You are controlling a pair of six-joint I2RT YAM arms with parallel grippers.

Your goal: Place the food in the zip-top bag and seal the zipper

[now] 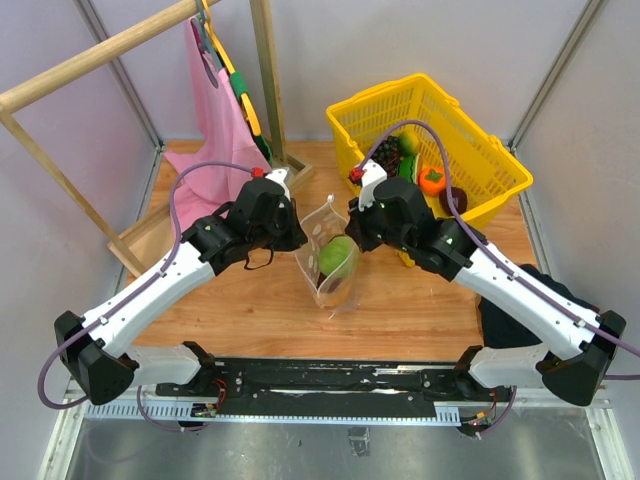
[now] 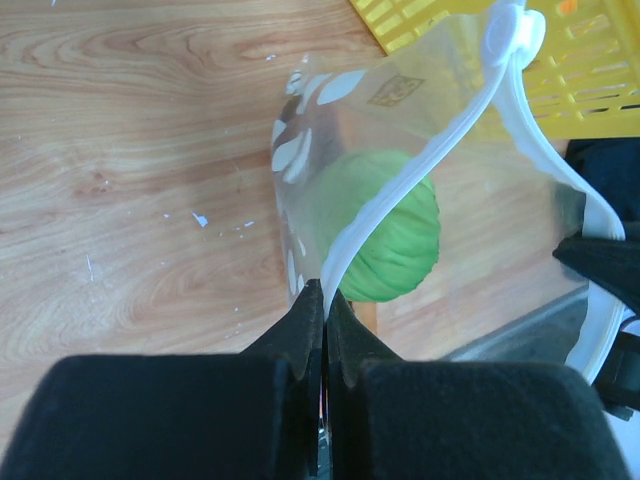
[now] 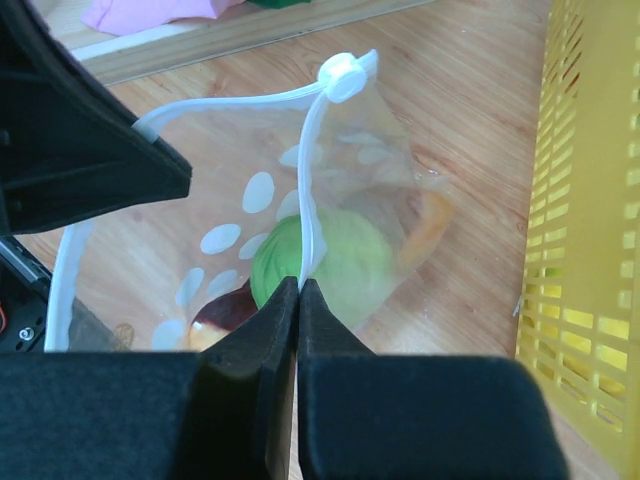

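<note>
The clear zip top bag is held by its white rim between my two grippers, its mouth spread wide. Inside lies a round green cabbage; a dark red and pale food piece shows beside it in the right wrist view. My left gripper is shut on one side of the rim. Across the mouth, my right gripper is shut on the opposite side of that rim. The white zip slider sits at one end of the mouth, clear of both grippers.
Behind on the right stands a yellow basket with grapes, an orange persimmon and other food. A wooden rack with a pink bag occupies the back left. The wooden table is bare in front except for a black cloth at the right.
</note>
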